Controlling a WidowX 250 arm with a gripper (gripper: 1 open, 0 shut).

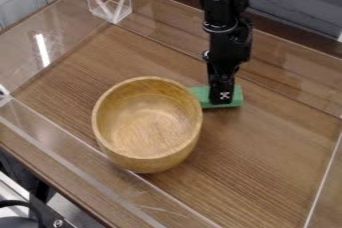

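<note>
The black arm reaches down from the top centre of the camera view to my gripper (222, 85), whose fingertips are low over a green rectangular object (210, 102) on the wooden table. Whether they touch it or have anything between them is too small to tell. The green object lies just right of a large tan bowl (146, 144), its left end close to the rim.
A clear plastic V-shaped piece (111, 4) stands at the back left. The wooden table (267, 162) is bare on the right and at the left. Dark edges border it at the lower left and top.
</note>
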